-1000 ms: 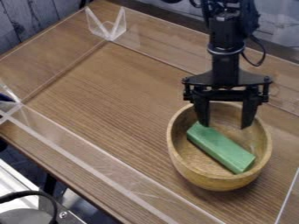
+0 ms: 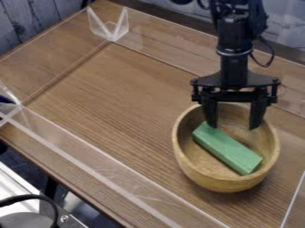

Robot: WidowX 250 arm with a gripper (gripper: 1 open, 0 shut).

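Observation:
The black gripper (image 2: 234, 114) hangs from the top of the view over a round wooden bowl (image 2: 224, 181) at the right, its two fingers standing open and reaching down to the bowl's upper part. Inside the bowl lies a green rectangular block (image 2: 226, 148), tilted diagonally, just below the fingertips. Nothing shows between the fingers.
A wooden table (image 2: 95, 98) fills most of the view, with broad free room to the left of the bowl. A dark coiled cable or device sits beyond the table at the lower left.
The gripper has shifted slightly to the right over the bowl. The bowl and green block have shifted slightly to the right too.

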